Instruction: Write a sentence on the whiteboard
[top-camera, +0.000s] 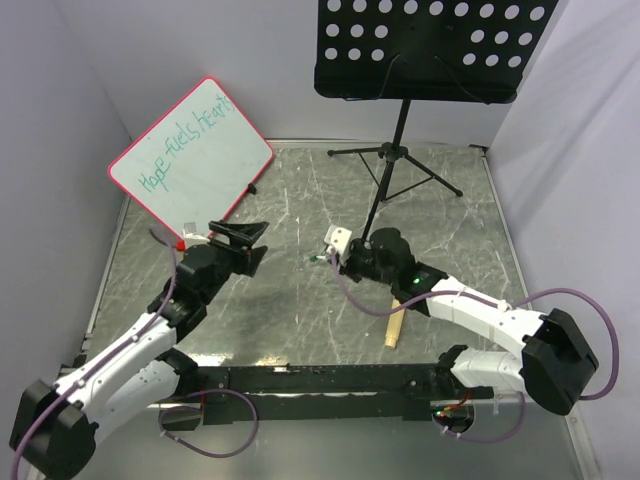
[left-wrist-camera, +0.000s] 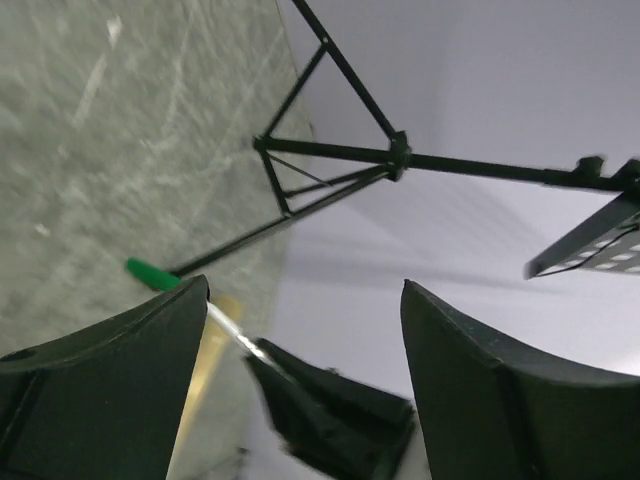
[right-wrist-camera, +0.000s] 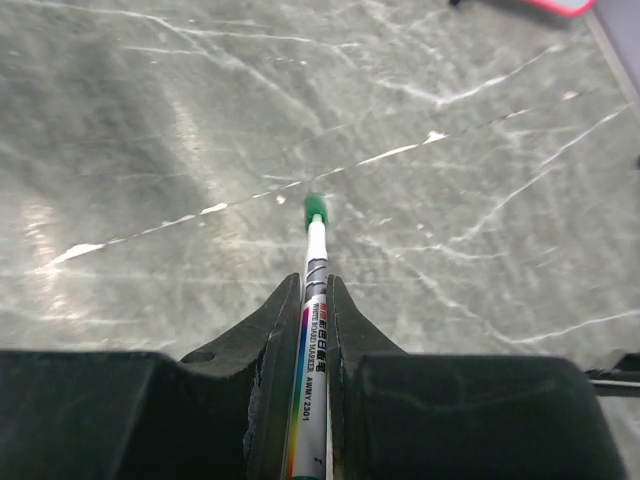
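Observation:
Green handwriting (top-camera: 192, 132), reading roughly "Hope fuels hearts", runs across the red-rimmed whiteboard (top-camera: 212, 165) that leans at the back left. My right gripper is shut on a white marker (right-wrist-camera: 313, 345), whose green end (right-wrist-camera: 316, 207) points out over the grey floor. In the top view that green end shows small, left of the right gripper. My left gripper (top-camera: 260, 250) stands open by the whiteboard's lower corner, nothing between its fingers. Through its gap the left wrist view looks across to the right arm and the marker (left-wrist-camera: 222, 318).
A black music stand (top-camera: 398, 150) rises at the back right, its perforated desk at the top. A wooden piece (top-camera: 396, 325) lies partly under the right arm. Grey marbled floor between the two grippers is free. Purple cables hang along both arms.

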